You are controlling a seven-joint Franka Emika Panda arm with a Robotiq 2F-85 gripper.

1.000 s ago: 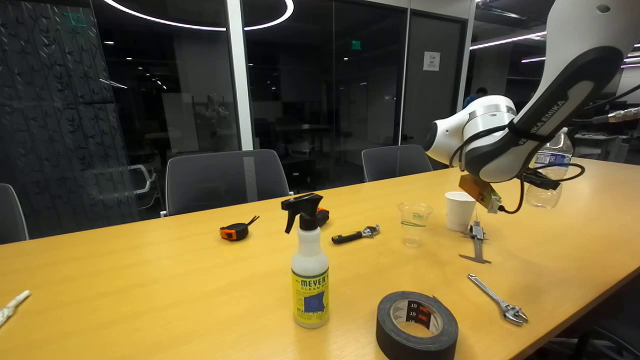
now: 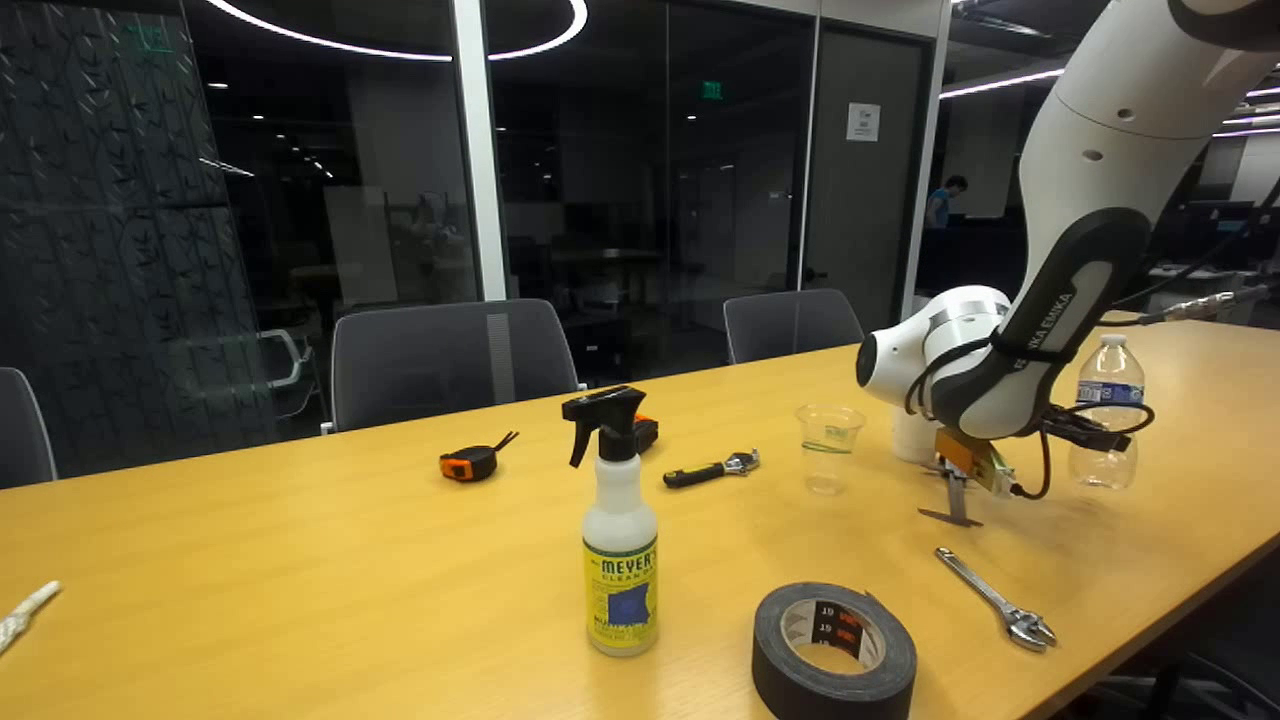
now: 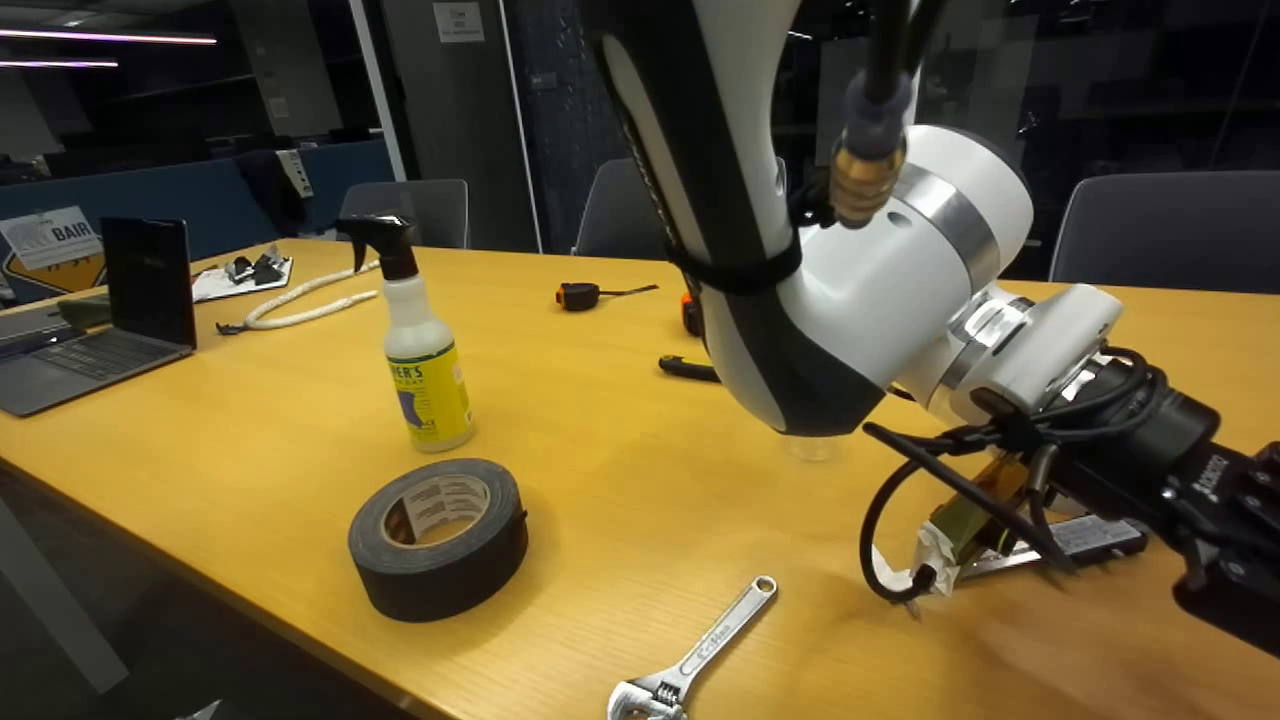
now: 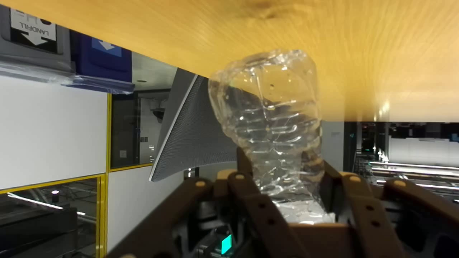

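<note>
A clear plastic water bottle (image 2: 1106,450) with a blue label stands upright at the right of exterior view 1, its base close to the tabletop; whether it touches cannot be told. My gripper is shut on the bottle, whose clear ribbed body (image 4: 275,116) shows between the fingers in the wrist view. The bottle is out of frame past the right edge in exterior view 2.
Near the arm are a clear cup (image 2: 828,450), a half-hidden white cup (image 2: 912,437), calipers (image 2: 956,504) and a wrench (image 2: 990,594). Black tape (image 2: 831,672) and a spray bottle (image 2: 620,564) stand farther off. Wide bare wood lies at the table's left.
The arm has come down with the bottle, bringing it from above the table to near its surface. The forearm now covers part of the white cup and calipers.
</note>
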